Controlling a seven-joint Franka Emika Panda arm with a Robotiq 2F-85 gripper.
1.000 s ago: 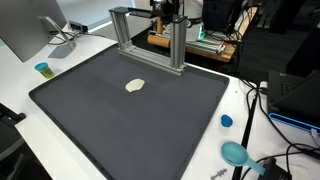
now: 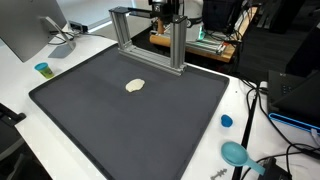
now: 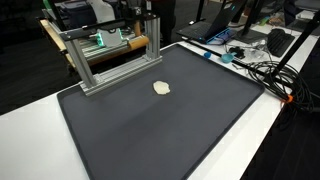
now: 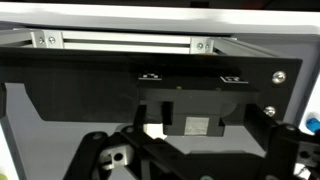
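Observation:
In the wrist view my gripper is open, its dark fingers standing apart at either side of a black block (image 4: 195,90). The block has a pale grey label (image 4: 196,126) on its lower face. Whether either finger touches it is hard to tell, black against black. The block appears over a long black panel (image 4: 90,90) of the metal frame (image 4: 125,43). In the exterior views the gripper's fingertips cannot be made out at the top edge. A cream, roundish flat piece (image 2: 135,85) lies on the grey board (image 2: 110,115), also seen in exterior view 2 (image 3: 161,88).
The aluminium frame (image 2: 180,50) rises at the board's far edge, with an orange-brown roll (image 3: 161,87) behind. A teal cup (image 2: 238,154) and a blue cap (image 2: 226,121) are beside the board. A blue-topped green cup (image 2: 44,70) stands left. Most of the board is bare.

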